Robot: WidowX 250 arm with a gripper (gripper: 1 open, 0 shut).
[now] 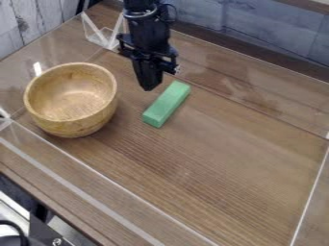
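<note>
My black gripper (pixel 154 72) hangs at the upper middle of the camera view, shut, with nothing visible between its fingers. It is just above and left of a green rectangular block (pixel 166 104) lying on the wooden table (pixel 225 178). A large tan round bowl (pixel 71 122) sits to the left of both.
The right and lower parts of the table are mostly clear. A raised edge runs along the back right. Some white wire or plastic shows at the left edge beside the bowl, and a dark cable lies at the lower left.
</note>
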